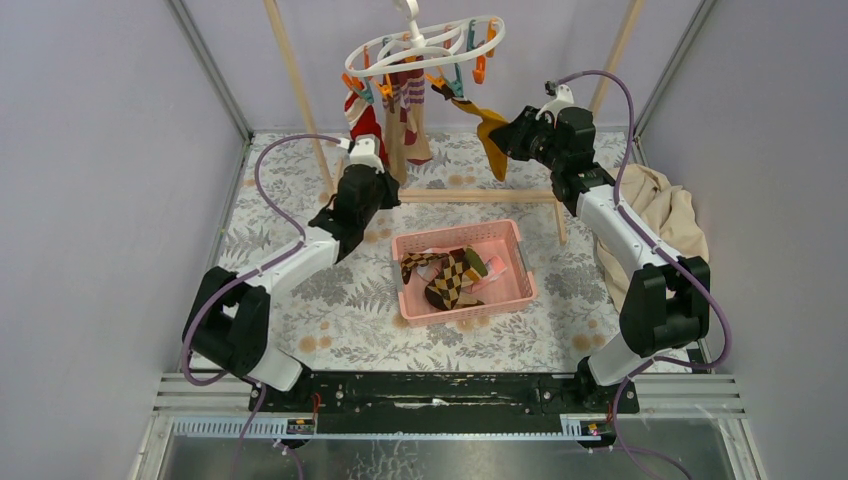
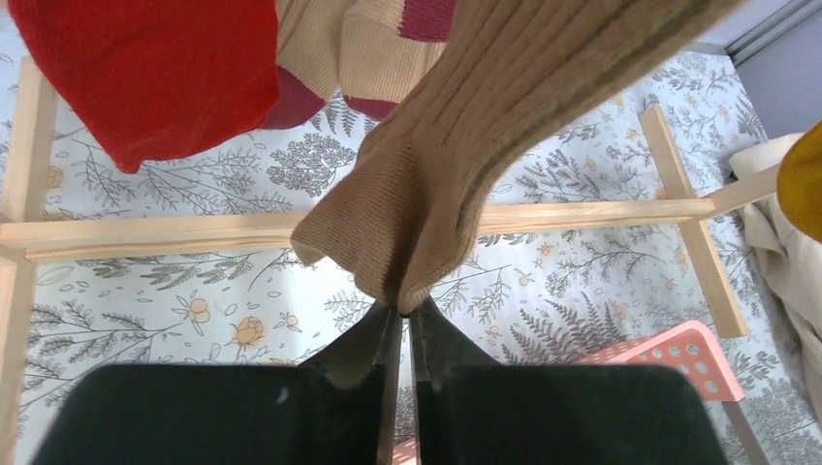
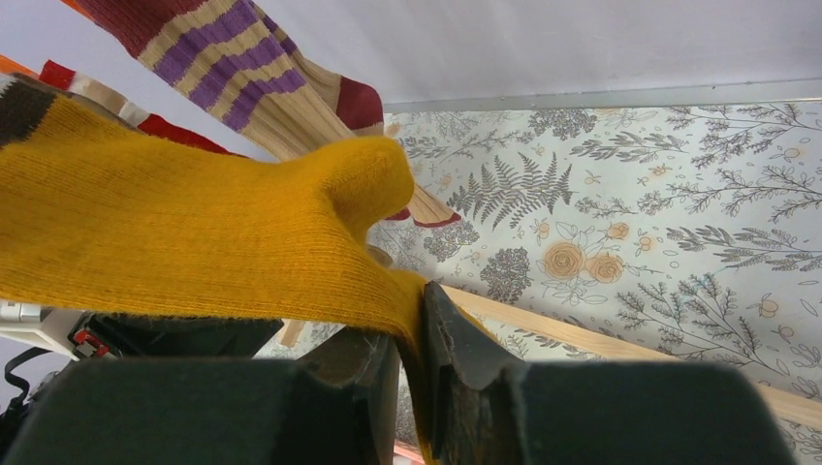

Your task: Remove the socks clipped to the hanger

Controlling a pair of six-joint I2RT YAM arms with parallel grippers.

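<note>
A white oval hanger [image 1: 425,45] with orange and teal clips holds several socks. My left gripper is shut on the toe end of a tan ribbed sock [image 2: 436,145], which runs up out of the left wrist view. Beside it hang a red sock [image 2: 165,77] and tan socks with maroon toes. At the hanger's right side, a mustard sock [image 3: 223,223] with a dark cuff slants down to my right gripper. Its lower end passes between the part-open fingers, leaving a gap beside it. In the top view its cuff remains at the clip.
Below the hanger, a pink basket [image 1: 465,317] contains checkered socks [image 1: 447,285] and other pieces. A wooden bar [image 1: 470,196] crosses behind it. Beige cloth [image 1: 655,210] lies at the right. Floor left of the basket is clear.
</note>
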